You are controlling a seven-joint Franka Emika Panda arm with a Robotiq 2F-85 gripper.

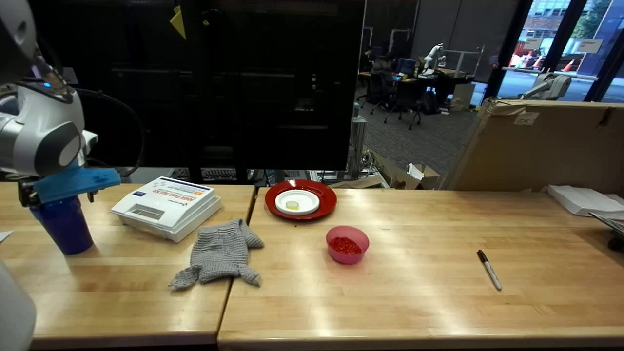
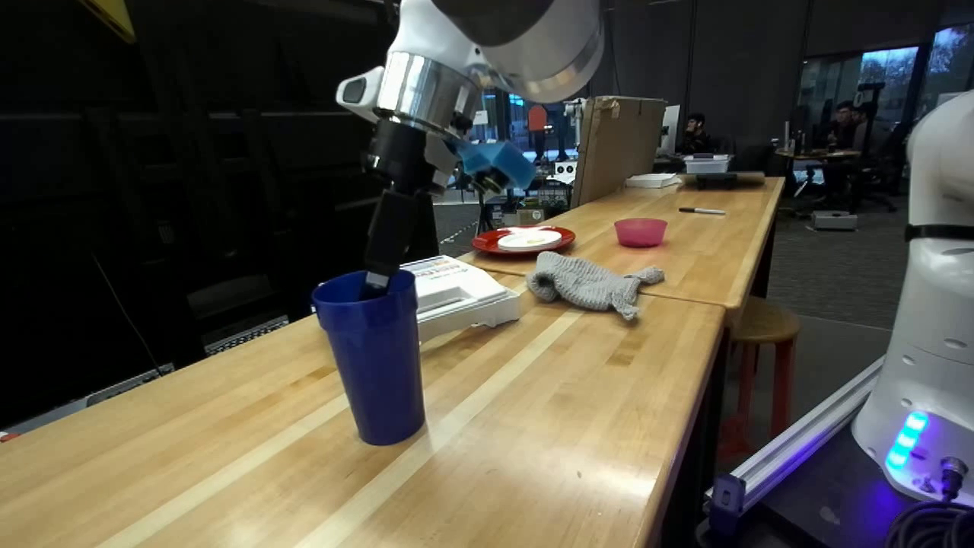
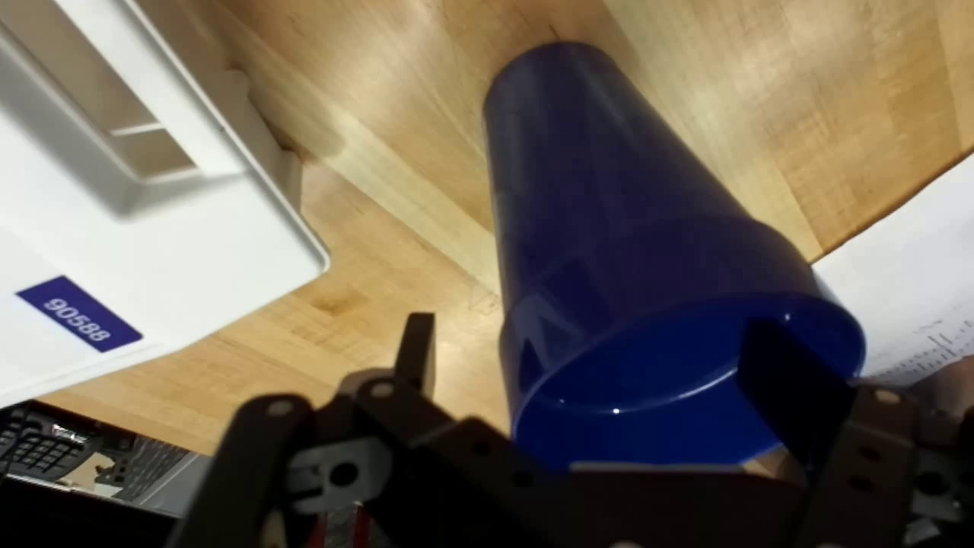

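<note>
A tall dark blue cup [image 2: 372, 374] stands upright on the left part of the table. My gripper is above it with its fingers apart, straddling part of the rim. In the wrist view one finger [image 3: 787, 379] overlaps the cup's mouth, while the other finger [image 3: 417, 352] is outside the cup, over the wood. From the second exterior view, a dark fingertip [image 2: 376, 283] dips inside the rim. The cup is not clamped. In exterior view 1 a blue piece on the wrist covers most of the fingers.
Close beside the cup lies a white first aid case [image 1: 166, 204]. A grey knitted cloth [image 1: 220, 254], a red plate [image 1: 329, 202] with a white plate [image 1: 310, 205] on it, a pink bowl [image 1: 363, 241] with red bits, and a marker [image 1: 490, 270] lie farther right. Papers [image 3: 922, 274] are near the cup.
</note>
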